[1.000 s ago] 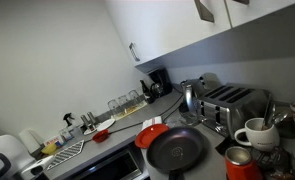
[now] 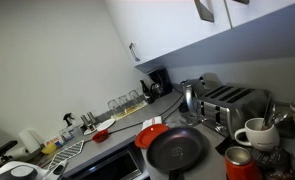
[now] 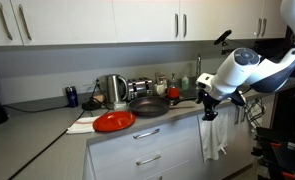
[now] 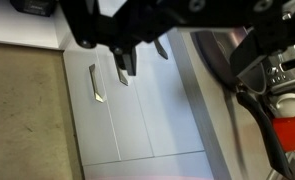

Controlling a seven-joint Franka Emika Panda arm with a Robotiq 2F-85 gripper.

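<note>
A black frying pan [image 2: 177, 148] sits on the countertop in exterior view 1, its handle toward the front edge. In exterior view 2 the pan [image 3: 149, 105] lies to the right of a red plate [image 3: 114, 121]. My white arm [image 3: 227, 75] reaches in from the right, with the gripper [image 3: 188, 100] near the counter's front edge. The wrist view shows the gripper open, with no object visible between its dark fingers. Below it are drawer fronts [image 4: 127, 115]. The black pan handle [image 4: 261, 125] and a red mug [image 4: 291, 132] appear at the right.
A steel toaster [image 2: 230, 105] stands behind the pan, and a white mug [image 2: 257, 133] is to its right. Upper cabinets [image 3: 117, 22] hang above the counter. A white towel [image 3: 213, 138] hangs in front. The counter's left stretch [image 3: 37, 137] is largely clear.
In exterior view 1 my white arm has sunk lower at the bottom left, uncovering more of the counter there. The pan, plate and mugs have stayed put.
</note>
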